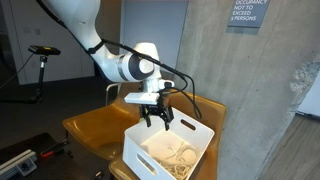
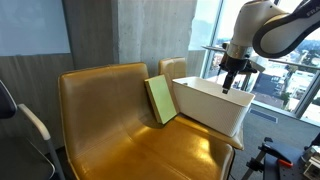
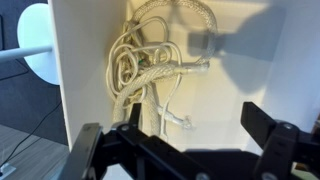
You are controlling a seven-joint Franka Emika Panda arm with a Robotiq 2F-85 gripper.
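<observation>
A white open-topped box (image 1: 141,153) stands on the tan seat, holding a tangle of cream rope and cord (image 1: 182,160). From above, the rope (image 3: 158,74) shows as loops and a knotted strand along the box's left side and far wall. My gripper (image 1: 158,124) hangs over the box's left part, pointing down. In the wrist view the gripper is open, its dark fingers (image 3: 261,123) spread wide with nothing held between them. The rope lies below and ahead of the left finger; its nearer end is partly hidden by the gripper.
A yellow-green board (image 2: 161,100) leans on the backrest beside the box (image 2: 207,104). Tan seats (image 2: 140,150) run alongside. The box walls are close around the gripper; its right part has bare floor.
</observation>
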